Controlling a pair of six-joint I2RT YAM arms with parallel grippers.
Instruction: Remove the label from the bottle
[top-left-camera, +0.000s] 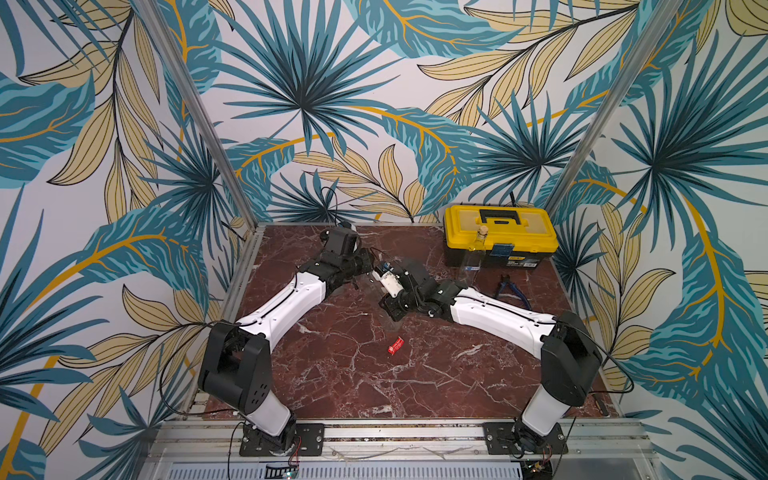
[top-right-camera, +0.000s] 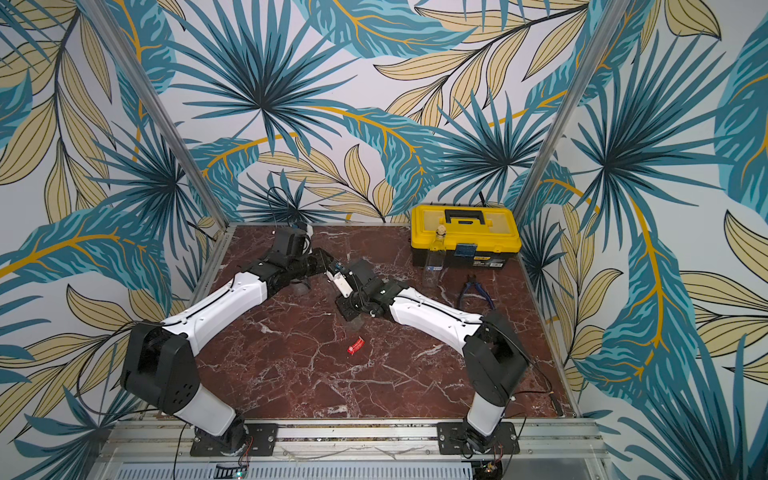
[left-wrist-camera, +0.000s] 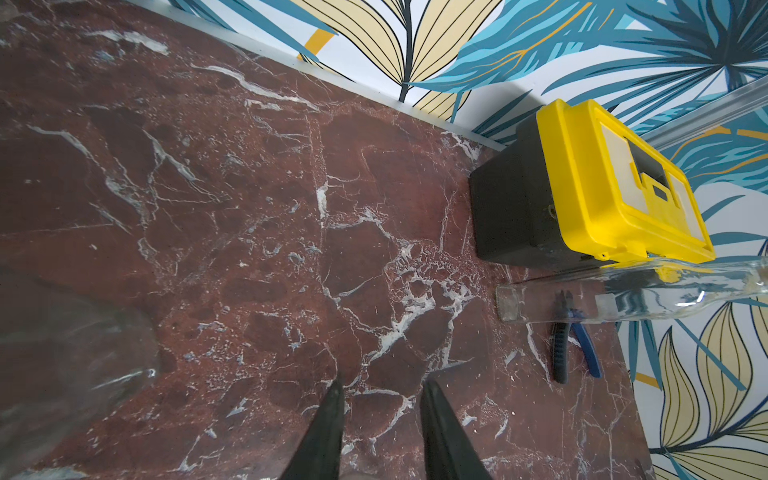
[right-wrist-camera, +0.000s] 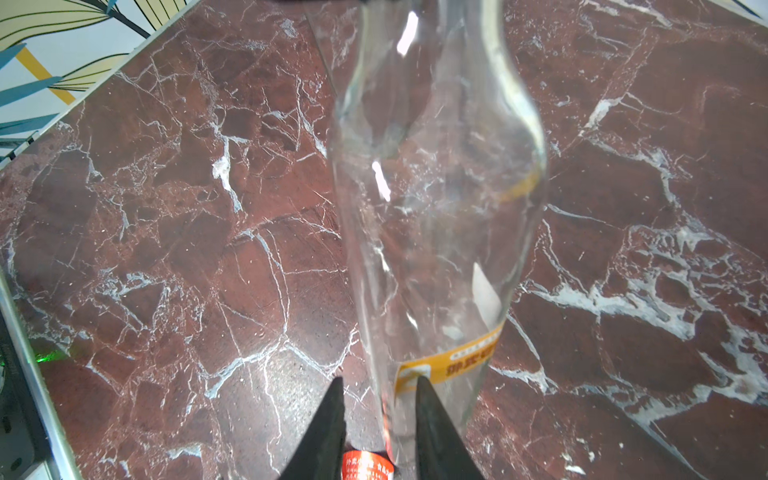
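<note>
A clear glass bottle (right-wrist-camera: 436, 216) stands out in the right wrist view, its neck running up to dark parts at the top edge. Low on it is an orange label strip (right-wrist-camera: 460, 364) with lettering, with a white patch (right-wrist-camera: 485, 296) above. My left gripper is shut on the bottle; in its own view the grip is mostly below the frame. My right gripper is part open, its right finger overlapping the lower bottle; marble shows between its fingertips, and contact cannot be told. From above, the arms meet near the middle and hide most of the bottle.
A red piece (top-left-camera: 396, 345) lies on the marble table. Back right stand a yellow-black toolbox (top-left-camera: 500, 236), another clear bottle (top-left-camera: 473, 252) and blue-handled pliers (top-left-camera: 512, 292). A hazy translucent shape (left-wrist-camera: 64, 368) fills the left wrist view's left side. The front half of the table has the red piece on it, between the arms.
</note>
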